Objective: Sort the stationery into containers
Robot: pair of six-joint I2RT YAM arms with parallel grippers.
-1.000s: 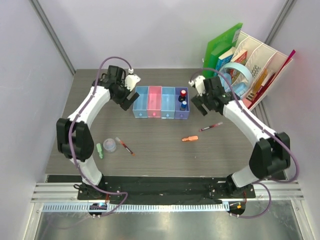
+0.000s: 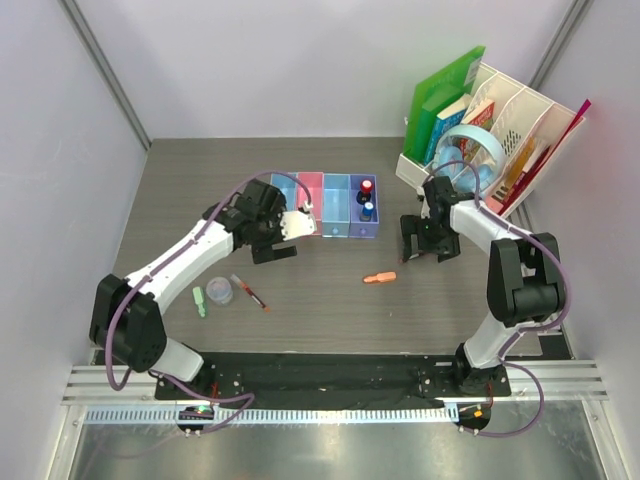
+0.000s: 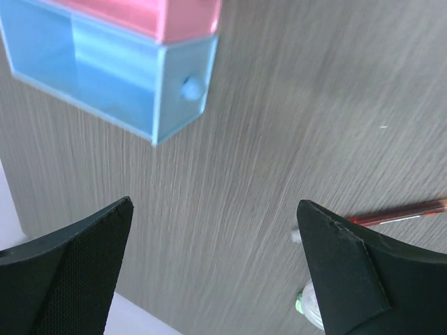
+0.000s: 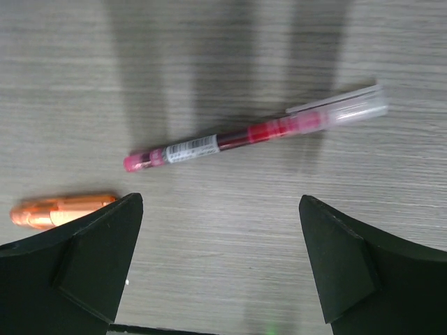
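Observation:
In the right wrist view a red pen (image 4: 237, 137) with a clear cap lies on the table, ahead of my open right gripper, whose fingers are empty. An orange marker (image 2: 380, 277) rests to the left of that gripper. Open and empty, my left gripper (image 2: 275, 252) hangs in front of the divided organizer (image 2: 336, 228). A second red pen (image 2: 256, 297), a clear round container (image 2: 219, 291) and a green marker (image 2: 199, 301) lie at the table's left front. Two small bottles, one red-capped (image 2: 365, 187) and one blue-capped (image 2: 368, 209), stand in the organizer's purple compartment.
A white rack (image 2: 530, 110) with books, folders and blue headphones (image 2: 470, 140) stands at the back right, close behind my right arm. Bare table (image 2: 320, 315) lies along the front middle.
My left gripper has come forward and right from the table's back left, passing the organizer's left end. The right gripper has moved right and forward, over the red pen there. Both remain empty.

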